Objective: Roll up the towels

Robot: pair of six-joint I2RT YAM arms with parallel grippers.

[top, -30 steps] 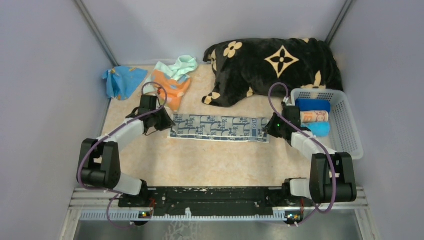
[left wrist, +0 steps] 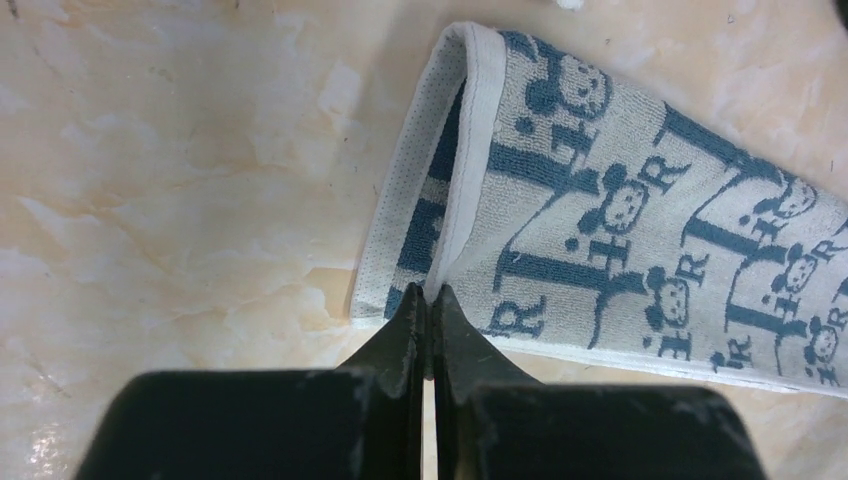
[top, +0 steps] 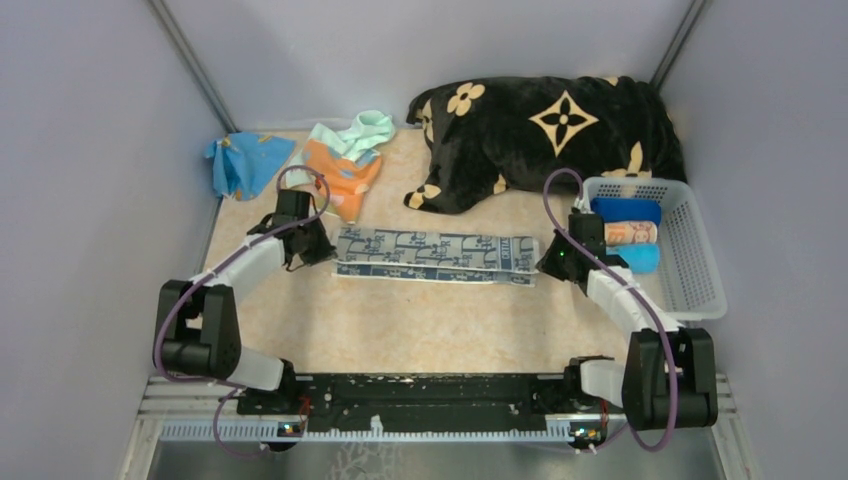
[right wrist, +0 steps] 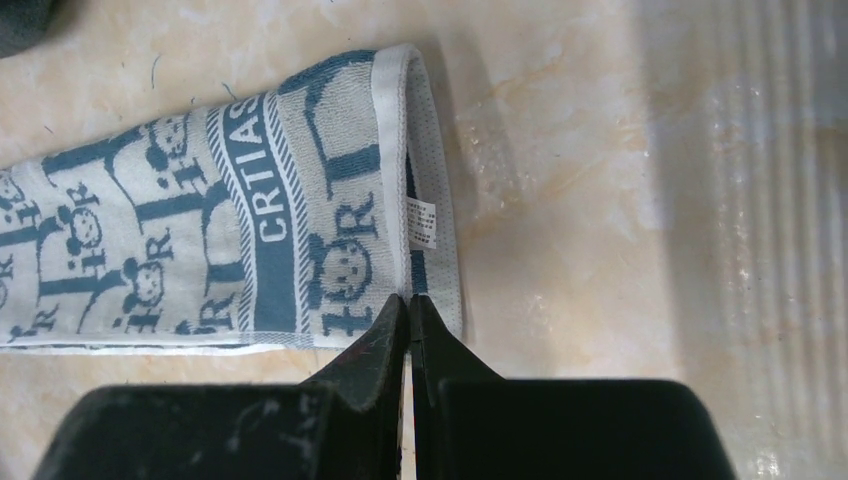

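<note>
A grey-blue bear-patterned towel (top: 430, 250) lies as a long folded strip across the middle of the table. Its upper layer stands off the lower one along the near side, where a strip of the lower layer shows. At its left end, my left gripper is shut on the white hem of the upper layer (left wrist: 475, 150), near the front corner. The same hold shows at the other end: my right gripper has its fingertips closed on the hem (right wrist: 393, 150), just by a small label (right wrist: 421, 222). Between both grippers the front edge runs nearly straight.
In the right-hand white basket (top: 705, 270) lie several rolled towels (top: 630, 233). Behind are a black cushion (top: 560, 140), an orange-and-mint towel (top: 345, 165) and a blue cloth (top: 245, 165). The table in front of the strip is clear.
The left gripper has shifted slightly left and the right gripper slightly right and towards the front. The towel's upper layer has been drawn with them and its ends now reach a little wider.
</note>
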